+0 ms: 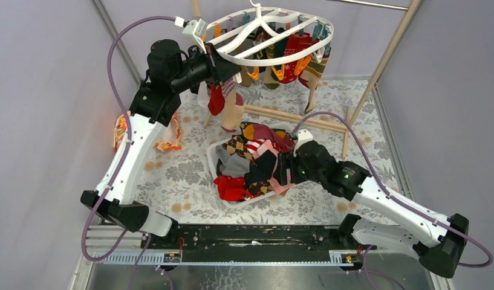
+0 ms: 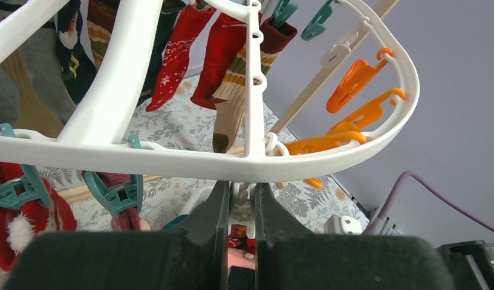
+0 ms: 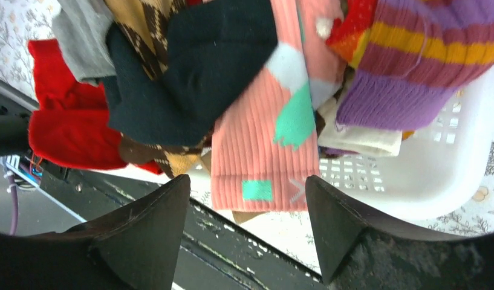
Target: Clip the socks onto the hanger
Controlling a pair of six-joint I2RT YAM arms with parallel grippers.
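The white hanger (image 1: 274, 60) hangs at the top, socks clipped to it by teal and orange clips (image 2: 356, 78). My left gripper is shut on the white hanger just below its rim, in the left wrist view. My right gripper hovers, fingers apart, over a pink sock (image 3: 256, 151) with mint patches in the white basket (image 3: 432, 181). Around it lie a black sock (image 3: 172, 90), a red one (image 3: 69, 133) and a purple striped one (image 3: 407, 72).
A wooden frame (image 1: 389, 42) stands behind the basket. An orange bag (image 1: 169, 139) lies at the left. Walls border both sides.
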